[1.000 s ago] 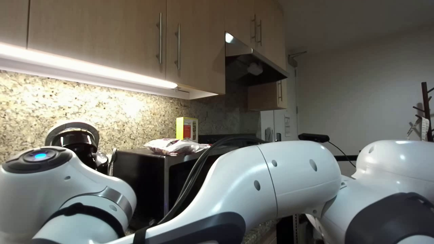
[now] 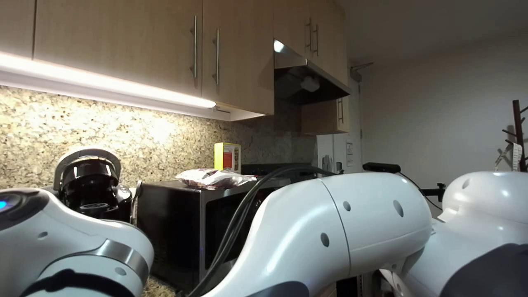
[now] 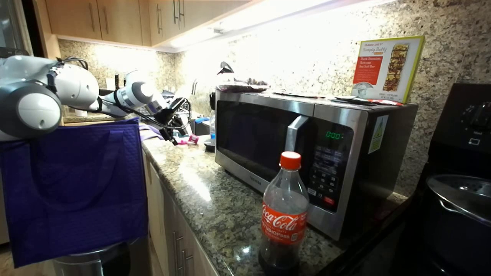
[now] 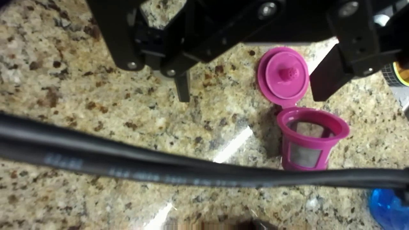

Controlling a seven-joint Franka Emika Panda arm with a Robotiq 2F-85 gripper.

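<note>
In the wrist view, a pink reusable coffee filter cup [image 4: 312, 130] with mesh windows lies on its side on the granite counter. Its round pink lid [image 4: 285, 74] is hinged open and lies flat beside it. My gripper is open above the counter, its fingers [image 4: 183, 87] wide apart with nothing held. The right-hand finger is close to the lid in this view; whether they touch I cannot tell. From exterior view 2, the gripper [image 3: 171, 134] hangs low over the far counter, near the pink cup [image 3: 193, 138]. Exterior view 1 does not show the gripper.
A microwave [image 3: 262, 133] takes up the back of the counter, with a Coca-Cola bottle [image 3: 284, 216] in front of it. A dark coffee maker [image 2: 91, 180] stands left of the microwave. Black cables [image 4: 153, 161] cross the wrist view. A blue object [image 4: 389, 209] lies at its lower right.
In exterior view 1 the arm's left part has shifted left and down, while its middle section has moved slightly right.
</note>
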